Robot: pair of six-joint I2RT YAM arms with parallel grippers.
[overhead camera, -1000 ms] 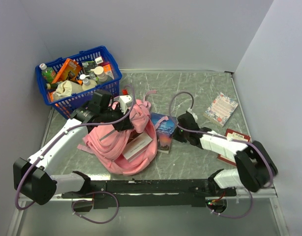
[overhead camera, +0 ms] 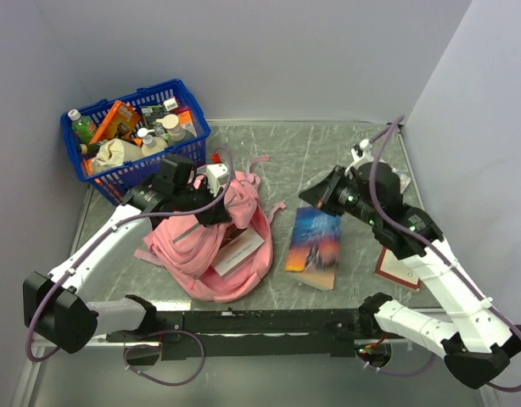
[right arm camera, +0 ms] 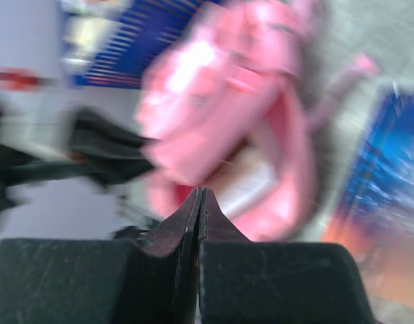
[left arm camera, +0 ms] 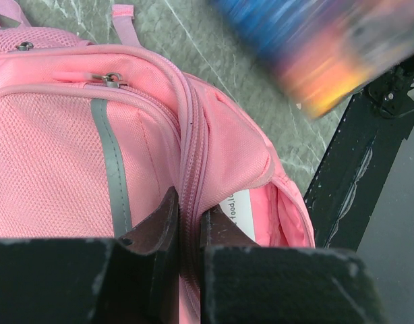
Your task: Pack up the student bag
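The pink bag lies with its mouth toward the front right, a white book partly inside. My left gripper is shut on the zipped edge of the bag's flap, with fabric pinched between its fingers. A blue and orange book appears blurred to the right of the bag, beneath my right gripper, its cover seemingly raised from the pages. In the right wrist view the right gripper is shut; nothing shows between its fingertips, and the blurred book is off to their right.
A blue basket full of bottles and boxes stands at the back left. A red-edged book lies at the right, partly under the right arm, which mostly hides a patterned book. Bare table shows behind the bag.
The right gripper has risen and moved back from beside the bag. The blue book shifted right. Bag and left arm look unmoved.
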